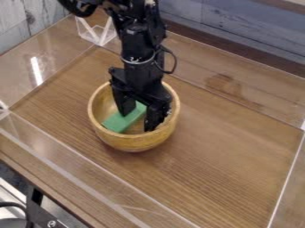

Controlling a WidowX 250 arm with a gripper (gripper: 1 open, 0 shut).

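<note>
A yellow-orange bowl [134,137] sits near the middle of the wooden table, with a green object [119,123] lying inside at its left. The black arm comes down from above, and its gripper [138,110] is low inside the bowl, at or beside the green object. The fingers are dark and overlap one another in this view, so whether anything is between them is hard to tell.
The wooden table [226,160] is clear to the right and in front of the bowl. A clear plastic item [95,27] stands at the back left. The table's left edge runs near the lower left.
</note>
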